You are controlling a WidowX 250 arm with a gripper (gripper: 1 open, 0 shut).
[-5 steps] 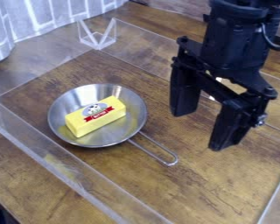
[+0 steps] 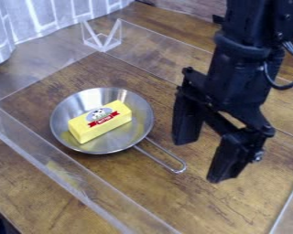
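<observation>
A small steel pan (image 2: 80, 103) with a wire handle rests on the wooden table at the left. In it lies a yellow block (image 2: 84, 124) with a red and white label. My black gripper (image 2: 207, 146) hangs to the right of the pan, apart from it and over the pan handle's right side, its two wide fingers open with nothing visible between them.
Clear plastic walls border the wooden work area (image 2: 136, 192) along the left and back. A white cloth hangs at the back left, near a small clear plastic bracket (image 2: 102, 42). The table front of the gripper is bare.
My gripper has shifted somewhat to the left and down in the view, toward the front of the table. The pan and yellow block have not moved.
</observation>
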